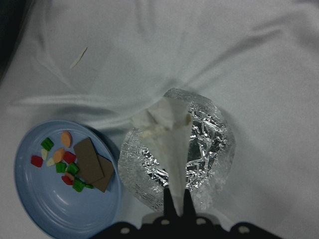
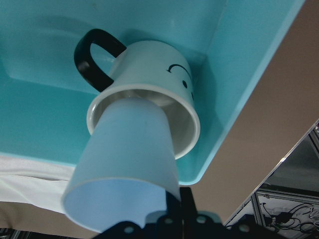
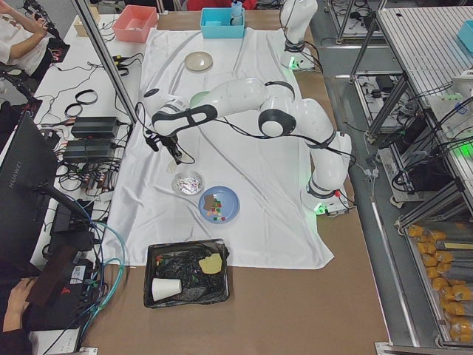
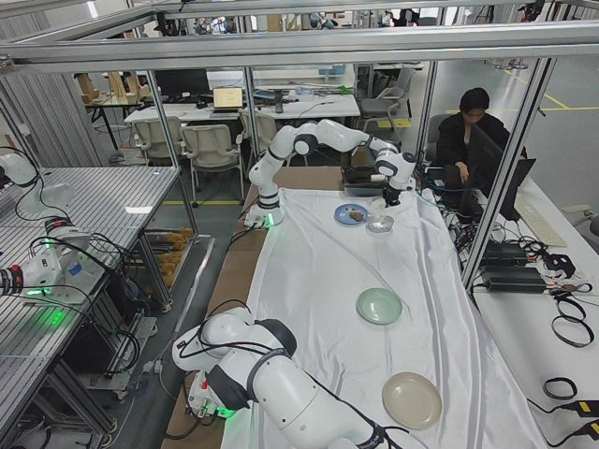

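Note:
My left gripper is shut on a pale crumpled tissue (image 1: 164, 129), held above the crumpled foil (image 1: 209, 149). Beside the foil is a blue plate (image 1: 37, 199) with small coloured pieces and brown rectangles. In the right wrist view my right gripper is shut on the rim of a pale blue plastic cup (image 2: 119, 144), which reaches into the mouth of a white mug (image 2: 164, 64) with a black handle; the mug stands upright in a turquoise bin (image 2: 45, 114).
A black-lined tray (image 3: 185, 296) with a white cup and yellow item sits at the front. A green plate (image 4: 379, 306) and a beige plate (image 4: 412, 399) are on the white cloth (image 3: 259, 222). A pink bin (image 3: 134, 22) stands at the back left.

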